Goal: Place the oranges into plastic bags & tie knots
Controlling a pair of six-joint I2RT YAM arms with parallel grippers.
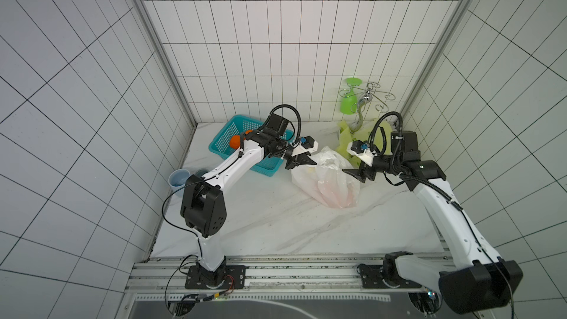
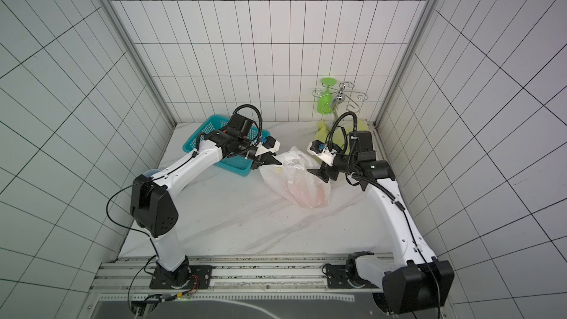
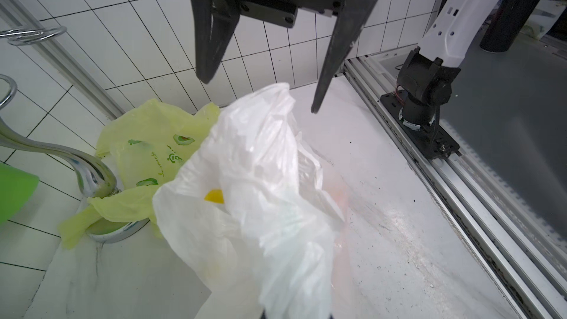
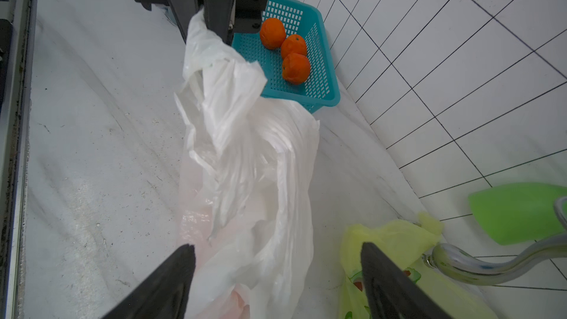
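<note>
A crumpled white plastic bag (image 1: pixel 324 183) sits mid-counter, something pinkish showing through. In the left wrist view its twisted top (image 3: pixel 254 141) rises toward the camera. My left gripper (image 1: pixel 300 162) is over the bag's left side; in the left wrist view the bag's white film reaches down to its fingertips at the bottom edge, mostly hidden. My right gripper stands open at the bag's right, its fingers either side of the loose film. Three oranges (image 4: pixel 295 69) lie in the teal basket (image 4: pixel 323 82) behind the left arm.
A yellow-green bag (image 3: pixel 153 147) lies at the back right beside a metal stand (image 1: pixel 366 97) with a green cup (image 1: pixel 348 104). Cups (image 1: pixel 179 180) stand at the left. The front of the counter is clear.
</note>
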